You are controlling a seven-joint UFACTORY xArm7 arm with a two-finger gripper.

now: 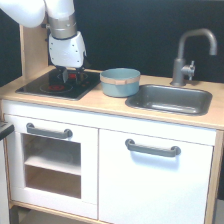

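Observation:
My arm reaches in from the upper left of the camera view, and the white gripper (68, 76) points down over the black stove top (45, 86). Its fingers are small and dark against the dark stove, so whether they are open or shut does not show. A blue-green pot (120, 85) rests on the wooden counter just right of the stove, apart from the gripper.
Right of the pot are a metal sink (172, 99) and a grey faucet (184, 58). Below the wooden counter (140, 113), the cabinet has a white door (150, 180) and an oven door (50, 165) with a shelf inside. A wooden post stands behind the arm.

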